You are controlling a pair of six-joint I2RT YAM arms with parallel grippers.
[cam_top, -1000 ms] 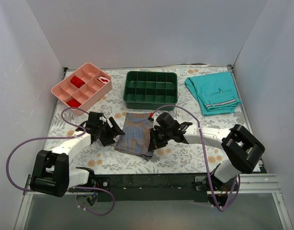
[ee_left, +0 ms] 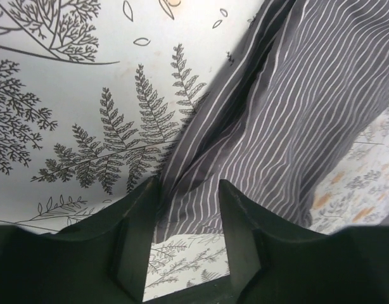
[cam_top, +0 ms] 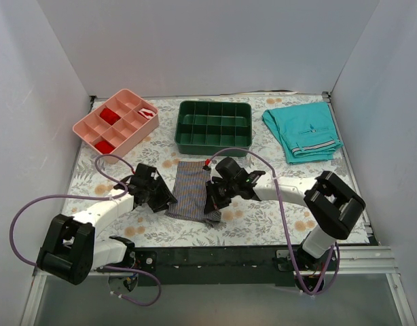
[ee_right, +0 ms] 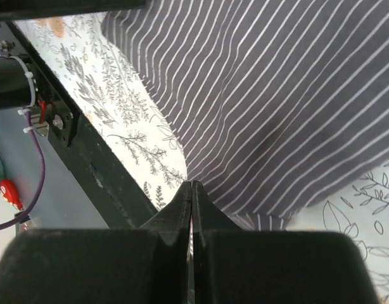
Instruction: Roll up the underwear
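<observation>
The grey underwear with white stripes (cam_top: 191, 182) lies spread on the patterned table, between my two grippers. Its near right corner (cam_top: 213, 218) looks bunched in the top view. My left gripper is part open, its fingers (ee_left: 235, 206) standing apart over the near left corner, with striped cloth showing in the gap. Whether they touch it, I cannot tell. At the cloth's right side, my right gripper is shut, fingertips together at the edge of the striped cloth (ee_right: 258, 126). Nothing shows between them. The right arm hides part of the cloth's right edge.
A green divided box (cam_top: 214, 150) stands just behind the underwear and looks empty. At the back left is a pink divided box (cam_top: 130, 144) with red items inside. A folded teal cloth (cam_top: 300, 132) lies at the back right. The front right table is clear.
My left gripper's fingers have come closer together at the cloth's left corner. The right gripper has moved left over the cloth's near right part, and the cloth's near edge has shifted slightly right.
</observation>
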